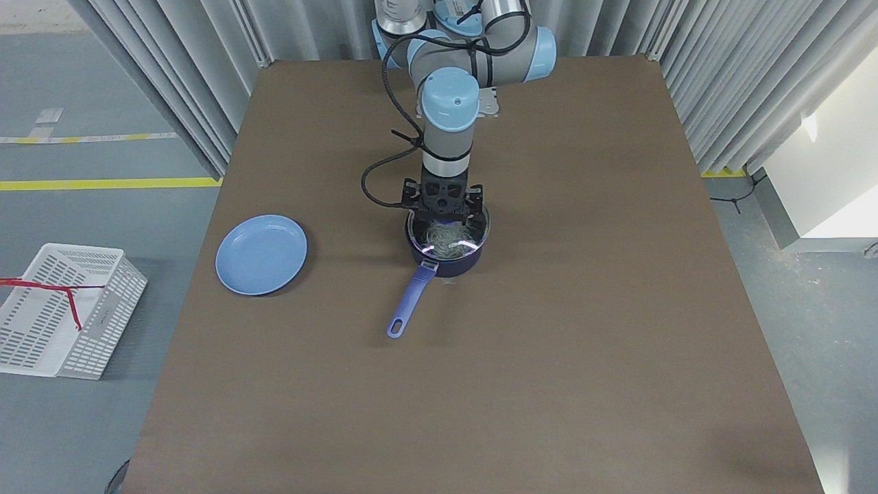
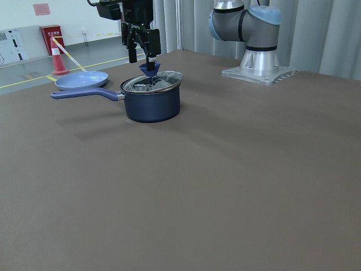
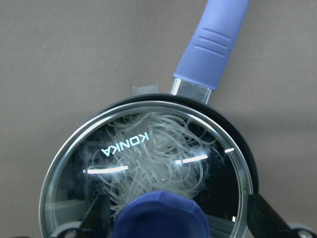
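A dark blue saucepan (image 2: 152, 109) stands on the brown table (image 1: 576, 346), its long handle (image 1: 409, 304) toward the front camera. A glass lid (image 3: 143, 163) with a blue knob (image 3: 159, 223) covers it, pale noodle-like strands showing through. The gripper (image 2: 144, 48) points down just over the lid, its black fingers around or just above the knob. In the wrist view the fingers sit apart at either side of the knob at the bottom edge; whether they touch it is unclear.
A light blue plate (image 1: 260, 254) lies left of the pan in the front view. The rest of the table is clear. A white basket (image 1: 115, 321) is on the floor off the left side.
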